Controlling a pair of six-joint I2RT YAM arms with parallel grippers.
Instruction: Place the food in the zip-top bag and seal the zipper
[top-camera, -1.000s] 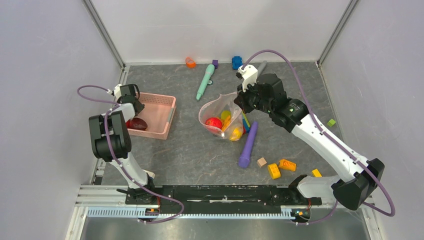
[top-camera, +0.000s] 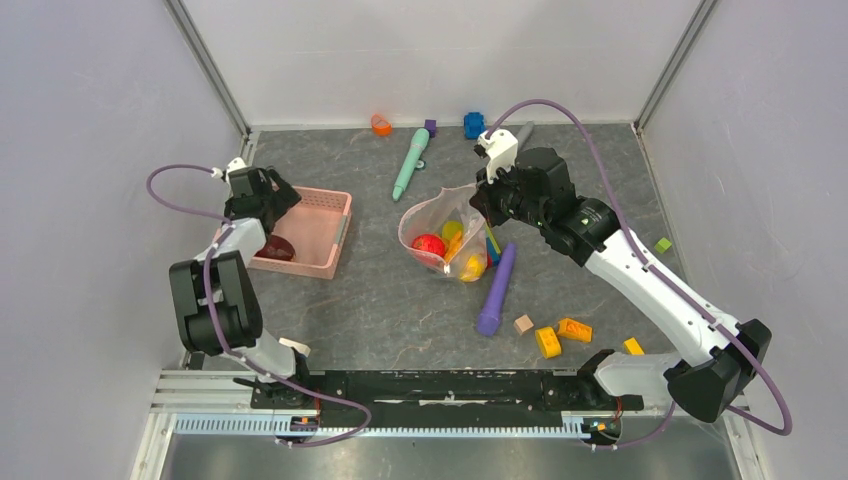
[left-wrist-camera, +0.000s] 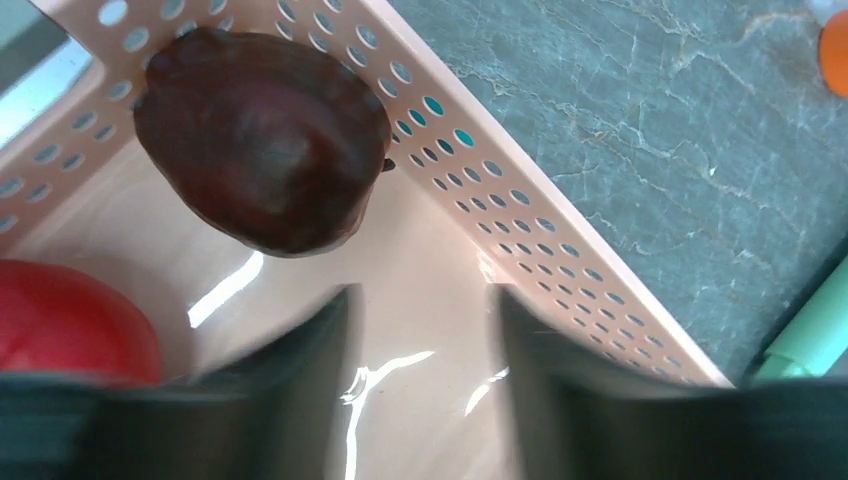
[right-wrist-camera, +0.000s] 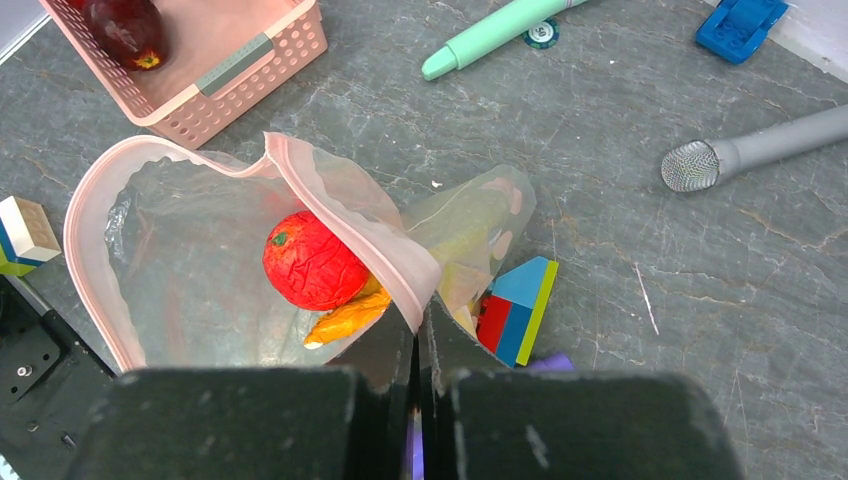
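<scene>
A pink basket (top-camera: 318, 252) sits at the left, holding a dark brown-red food (left-wrist-camera: 262, 135) and a red one (left-wrist-camera: 70, 320). My left gripper hangs over it, open, its fingers blurred and empty. The clear zip bag (top-camera: 420, 215) stands mid-table with its mouth open; a red round food (right-wrist-camera: 310, 258), orange food (right-wrist-camera: 345, 318) and yellow food (top-camera: 452, 228) show inside. My right gripper is shut at the bag's rim; whether film lies between its fingers is unclear.
A green marker (top-camera: 410, 160), grey microphone (right-wrist-camera: 755, 145) and purple stick (top-camera: 497, 290) lie around the bag, with colored blocks (top-camera: 548, 340) at the front right. The table between basket and front edge is fairly clear.
My left gripper has risen and shifted slightly over the basket, its fingers showing wider in the top view. The right arm and bag are unchanged.
</scene>
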